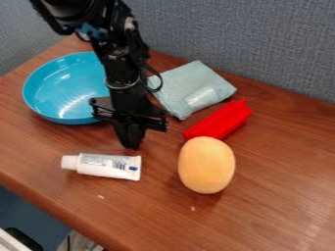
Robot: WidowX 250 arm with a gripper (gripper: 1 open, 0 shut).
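Observation:
The black arm reaches down from the top left, its gripper point(129, 137) low over the wooden table just behind a white tube point(101, 166) with a cap at its left end. The tube lies on its side, apparently apart from the fingertips. Whether the fingers are open or shut is hard to tell, as they are dark and seen end-on. A blue plate point(42, 90) sits at the left behind the arm.
A folded grey-green cloth point(187, 81) lies at the back, a red object point(220, 120) in front of it, and an orange egg-shaped object point(206, 165) at centre right. The table's right side point(281, 186) is clear. Its front left edge drops away.

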